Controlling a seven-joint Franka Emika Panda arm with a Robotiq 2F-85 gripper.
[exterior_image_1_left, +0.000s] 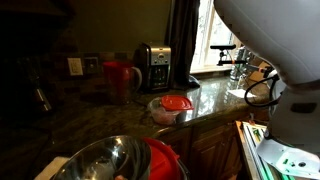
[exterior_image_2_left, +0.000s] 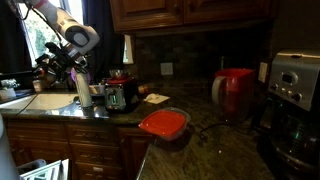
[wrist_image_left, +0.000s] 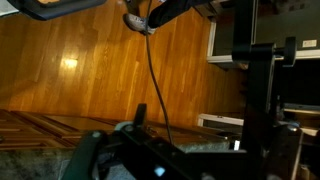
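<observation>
Black parts of my gripper fill the bottom of the wrist view. They are too dark to tell whether the fingers are open or shut, or whether anything is between them. Beneath them lies a wooden floor (wrist_image_left: 105, 75), crossed by a dark cable. On the dark counter stands a clear bowl with a red lid or dish (exterior_image_1_left: 175, 102), also in exterior view 2 as a red-topped bowl (exterior_image_2_left: 165, 122). A red pitcher (exterior_image_1_left: 121, 80) stands behind it near the wall. My white arm (exterior_image_1_left: 285, 50) runs down the right side of exterior view 1.
A metal bowl (exterior_image_1_left: 100, 160) and a red one (exterior_image_1_left: 163, 158) sit close to the camera. A silver coffee maker (exterior_image_1_left: 155, 67) stands at the back. In exterior view 2, a red-and-black appliance (exterior_image_2_left: 122, 95) stands left of the lidded bowl. Bare counter (exterior_image_2_left: 200, 158) lies in front of the pitcher.
</observation>
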